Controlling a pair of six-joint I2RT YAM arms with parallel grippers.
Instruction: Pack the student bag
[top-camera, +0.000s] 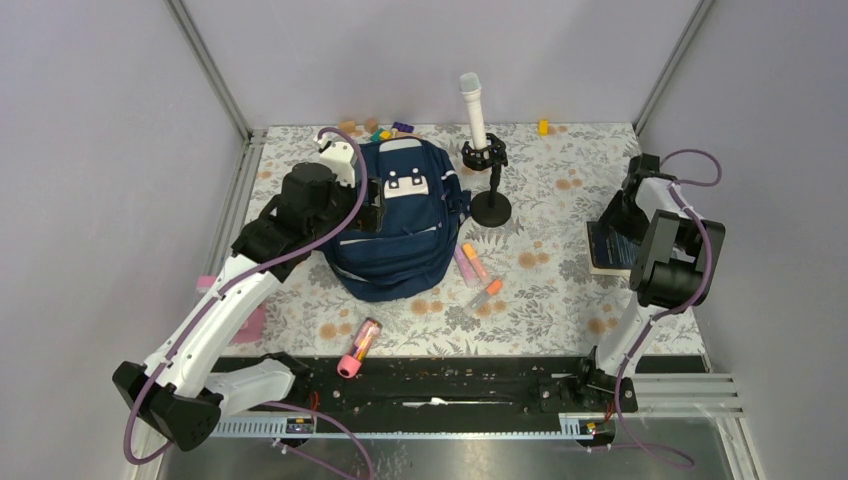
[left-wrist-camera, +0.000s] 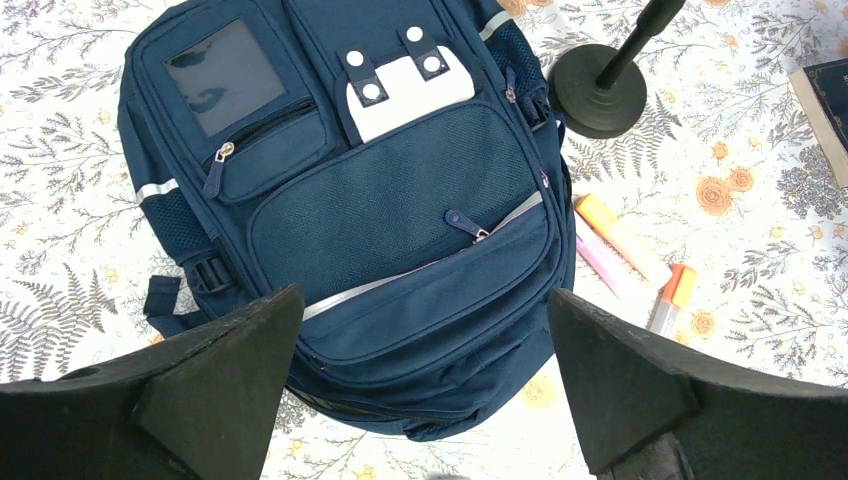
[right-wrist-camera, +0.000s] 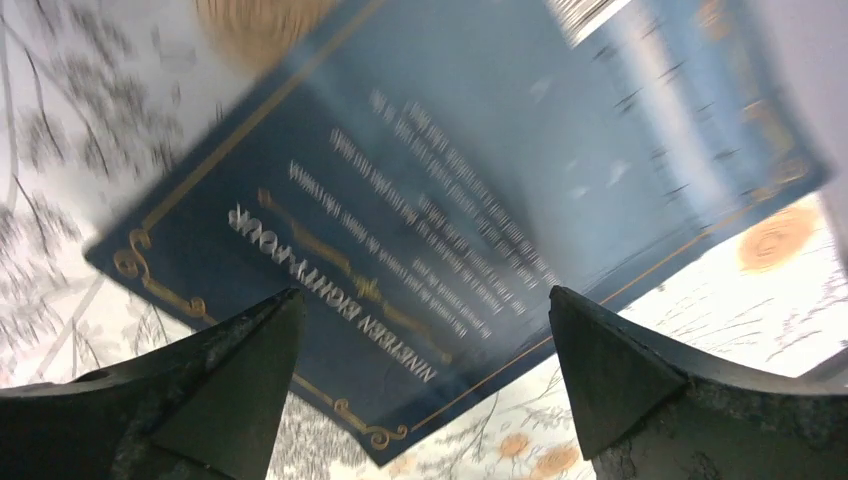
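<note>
My right gripper is open just over a dark blue book (right-wrist-camera: 420, 250) with gold borders, at the right of the mat in the top view, its spread fingers showing nothing held. My left gripper hangs open above the navy backpack (left-wrist-camera: 400, 190), which lies front side up at left centre. Highlighters in pink (top-camera: 465, 265), yellow (top-camera: 475, 262) and orange (top-camera: 490, 294) lie right of the bag. A pink-capped pencil tube (top-camera: 360, 348) is at the front edge.
A black stand (top-camera: 490, 208) holding a white tube stands behind the highlighters. Small blocks (top-camera: 403, 127) sit at the back edge. A pink item (top-camera: 250, 320) is partly hidden by the left arm. The mat between highlighters and book is clear.
</note>
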